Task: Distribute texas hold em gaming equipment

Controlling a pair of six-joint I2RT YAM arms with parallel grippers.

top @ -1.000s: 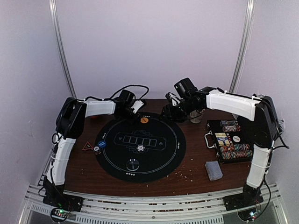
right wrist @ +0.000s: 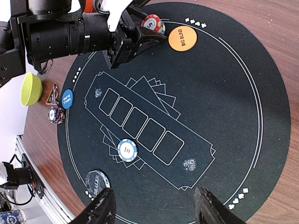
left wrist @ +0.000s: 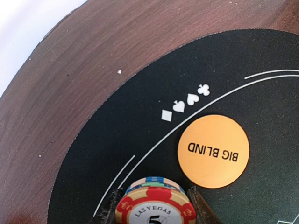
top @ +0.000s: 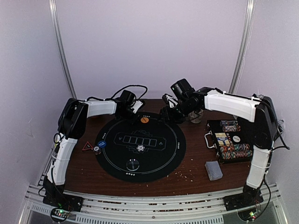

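In the left wrist view my left gripper is shut on a stack of poker chips [left wrist: 154, 191], its top chip red and cream with a 5. The orange big blind disc [left wrist: 213, 151] lies flat on the black mat [left wrist: 117, 121] just beside the stack. My right gripper hangs over the mat with its fingers apart and nothing between them. Also on the mat are the blue small blind disc [right wrist: 67, 98], the clear dealer disc [right wrist: 97, 183] and a white-and-blue chip [right wrist: 127, 150] marked 10.
An open chip case [top: 229, 140] stands at the right, with a clear card box [top: 213, 170] in front of it. Another chip stack [right wrist: 56, 115] and a red triangle [right wrist: 53, 94] sit off the mat's left edge. The mat's right side is clear.
Over the last second my right arm has shifted slightly left and my left arm slightly right. Discs, case and card box stay where they were.
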